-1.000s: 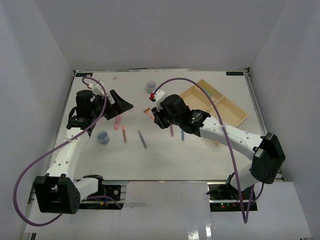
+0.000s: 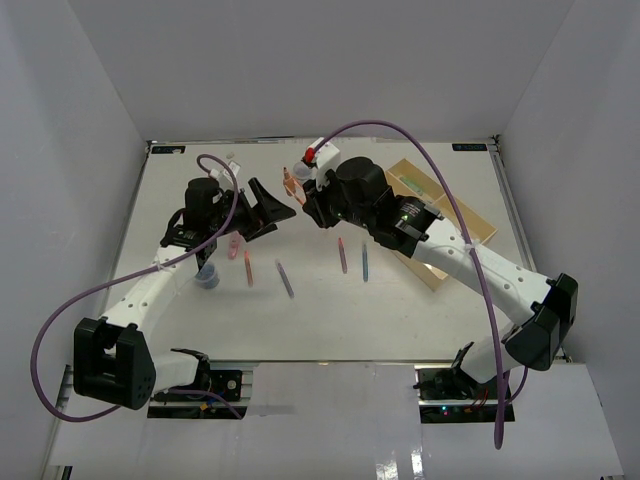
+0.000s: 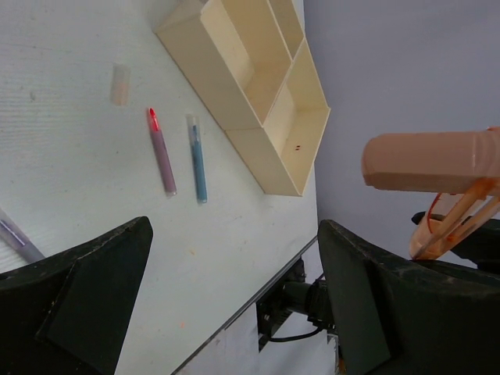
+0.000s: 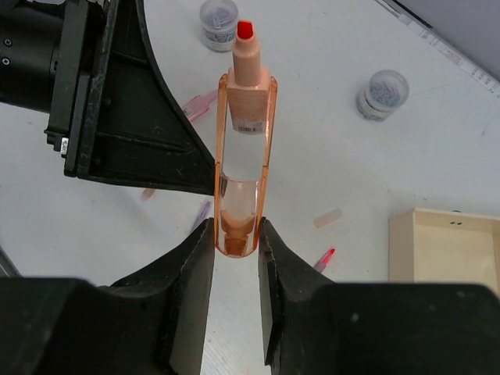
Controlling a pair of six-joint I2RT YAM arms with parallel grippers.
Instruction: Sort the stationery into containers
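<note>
My right gripper is shut on an orange, clear-sided pen-like item (image 4: 248,98) with a red tip, held by its lower end. In the left wrist view the item's blunt orange end (image 3: 426,162) looms at right. My left gripper (image 2: 277,203) stands open beside it, nothing between its fingers; they seem close, but contact cannot be told. On the table lie an orange pen (image 2: 249,268), a grey-purple pen (image 2: 286,280), a red-tipped purple pen (image 3: 162,160), a blue pen (image 3: 198,164) and a pink item (image 2: 235,245).
A divided cream box (image 2: 466,222) stands at the right, partly behind my right arm, with something green (image 2: 411,185) inside. Clear round containers stand at the left (image 2: 207,276) and the back (image 4: 383,94). The table's front middle is clear.
My left gripper has moved right, close to the held item. The right gripper has shifted toward the back with the item, which now looks more upright from above.
</note>
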